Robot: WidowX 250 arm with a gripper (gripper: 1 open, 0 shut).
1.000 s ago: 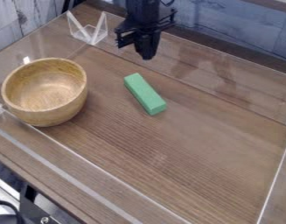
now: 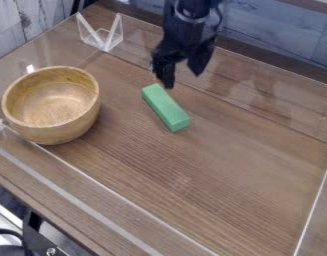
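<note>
My gripper (image 2: 182, 70) hangs open at the top centre, its dark body blurred, fingertips pointing down above a green bar (image 2: 165, 106). The bar lies flat and slanted on the wooden table (image 2: 219, 190). The gripper is apart from the bar, a little behind it. A wooden bowl (image 2: 51, 105) sits at the left.
A clear plastic stand (image 2: 102, 32) stands at the back left. The right half and the front of the table are clear. Dark cables show at the bottom left corner.
My gripper has come forward and down from the back edge, towards the green bar. The bar and bowl have not moved.
</note>
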